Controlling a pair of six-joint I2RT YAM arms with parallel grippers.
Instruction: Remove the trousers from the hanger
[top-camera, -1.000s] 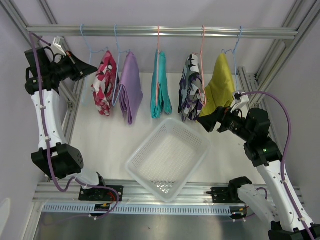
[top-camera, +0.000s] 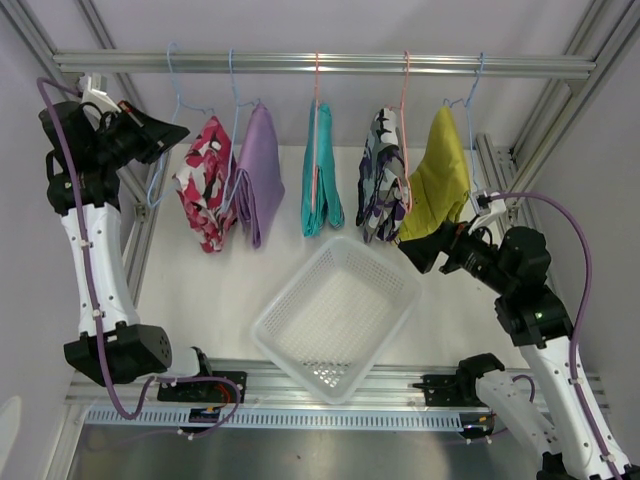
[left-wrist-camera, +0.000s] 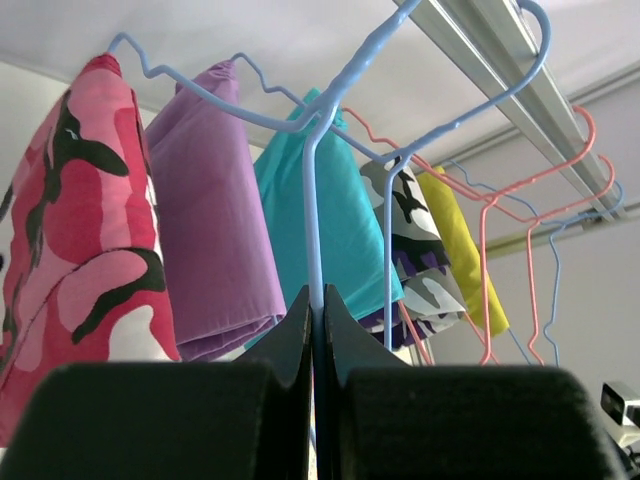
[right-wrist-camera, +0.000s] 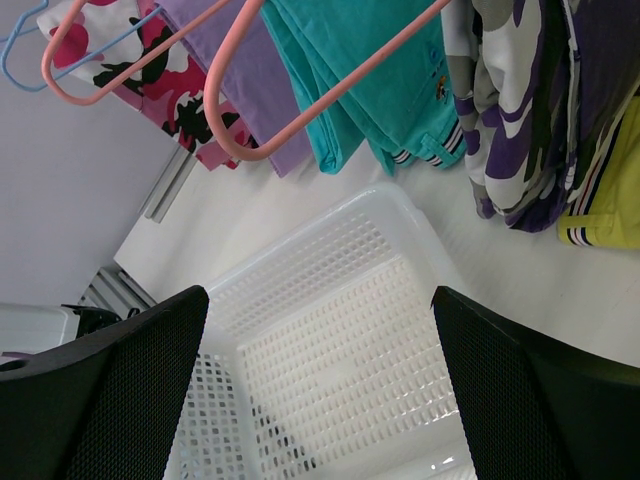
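Folded trousers hang on hangers from the rail (top-camera: 330, 62): red camouflage (top-camera: 205, 180), purple (top-camera: 258, 175), teal (top-camera: 322, 190), grey-purple camouflage (top-camera: 380, 180) and yellow (top-camera: 438, 180). My left gripper (top-camera: 158, 138) is at the far left beside the red pair; in the left wrist view its closed fingers (left-wrist-camera: 270, 420) are on the blue hanger's wire (left-wrist-camera: 312, 220). My right gripper (top-camera: 432, 250) stands open, low in front of the yellow and grey-purple pairs, nothing between its fingers.
A white perforated basket (top-camera: 335, 255) lies on the white board (top-camera: 200, 310) below the hanging clothes. Aluminium frame posts and grey walls bound both sides.
My left gripper has shifted a little left and up, and the red trousers have swung with their hanger. My right arm has moved only slightly.
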